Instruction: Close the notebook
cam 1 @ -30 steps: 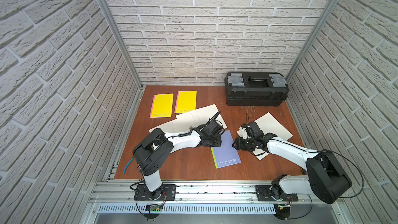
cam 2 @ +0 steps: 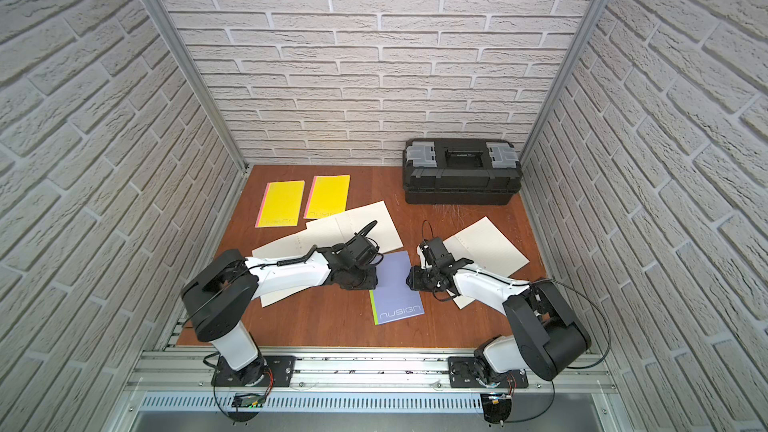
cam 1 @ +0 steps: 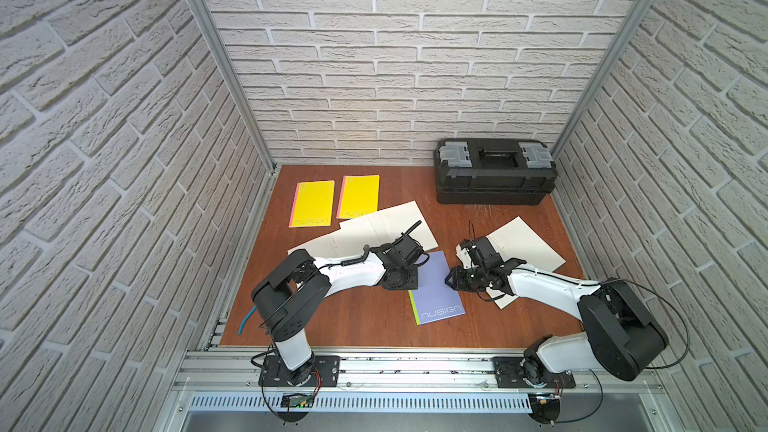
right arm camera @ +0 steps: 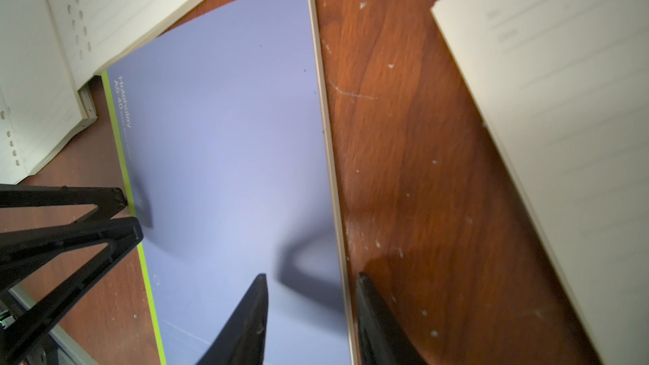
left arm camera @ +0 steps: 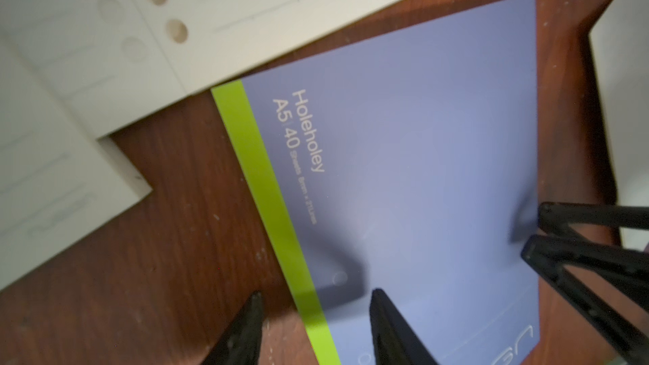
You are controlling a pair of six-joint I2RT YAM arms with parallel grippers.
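A closed notebook with a lilac cover (cam 1: 436, 292) and a green spine strip (left arm camera: 271, 209) lies flat near the table's front. Over its spine side, my left gripper is open, one fingertip on either side of the green strip as seen from the wrist. At the opposite long edge, my right gripper has its fingers apart, with the page edge (right arm camera: 330, 162) running between them in view. Neither one grips the cover; whether the tips touch it cannot be told. In the top views the arms hide part of both long edges.
Open notebooks with cream pages lie behind on the left (cam 1: 384, 224) and on the right (cam 1: 528, 244). Two yellow notebooks (cam 1: 312, 204) rest at the back left, and a black toolbox (cam 1: 496, 184) stands at the back right. Bare wood shows in front of the left arm.
My left gripper has shifted slightly toward the table's front and to the left. The right gripper has moved a little left, toward the notebook. The notebook has stayed in place.
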